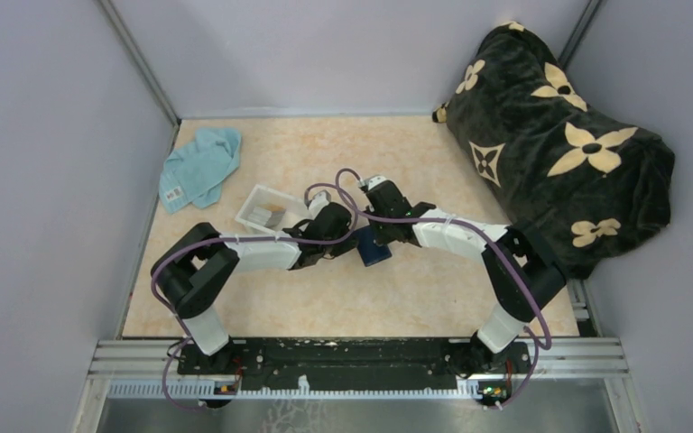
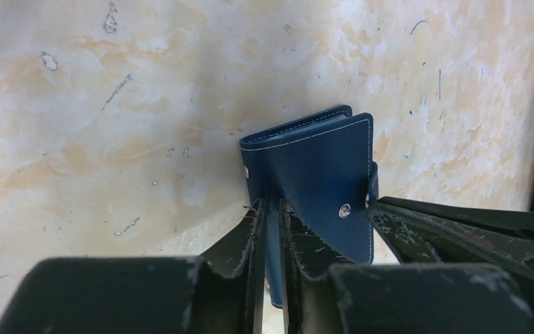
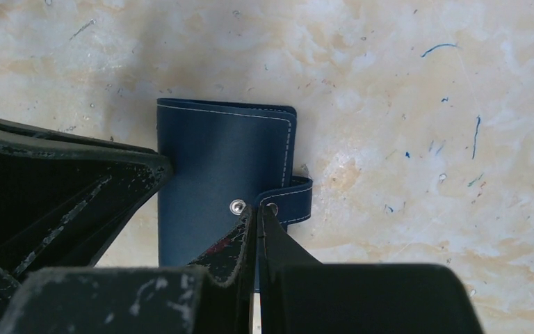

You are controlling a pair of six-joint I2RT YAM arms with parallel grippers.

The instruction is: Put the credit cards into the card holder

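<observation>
The dark blue card holder (image 3: 208, 153) lies folded on the table between my two grippers, its short strap (image 3: 297, 202) unsnapped at the right edge. Over that strap's end my right gripper is shut; whether it pinches any of the strap cannot be seen. My left gripper stands slightly open at the holder's spine side, a narrow gap between its fingers with blue leather showing behind. In the top view, what look like cards (image 1: 264, 216), grey with some orange, lie inside a white tray (image 1: 271, 191).
A light blue cloth (image 1: 200, 169) lies at the table's back left. Along the right side rests a big dark patterned cushion (image 1: 550, 135). Bare table shows in front of the holder and behind the arms.
</observation>
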